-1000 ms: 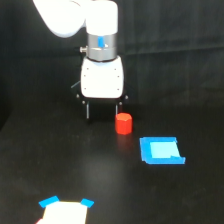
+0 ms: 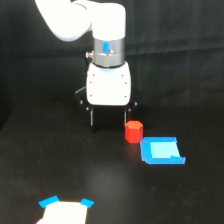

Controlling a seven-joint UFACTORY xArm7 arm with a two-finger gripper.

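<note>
A small red block (image 2: 134, 132) rests on the black table just left of the blue-bordered pale square (image 2: 163, 141). No dark gap shows between the two. My gripper (image 2: 108, 119) hangs pointing down behind and to the left of the block, its two thin fingers spread wide apart. Nothing shows between them. The right finger (image 2: 126, 114) comes down at the block's back left edge; whether it touches the block I cannot tell.
At the front edge lies a pale sheet (image 2: 65, 213) with blue tape at its corners, cut off by the frame. The black table is clear across the left and middle. A dark curtain hangs at the back.
My gripper has moved to the right and towards the camera. The red block has shifted the same way, closer to the blue-bordered square. The fingers stay spread.
</note>
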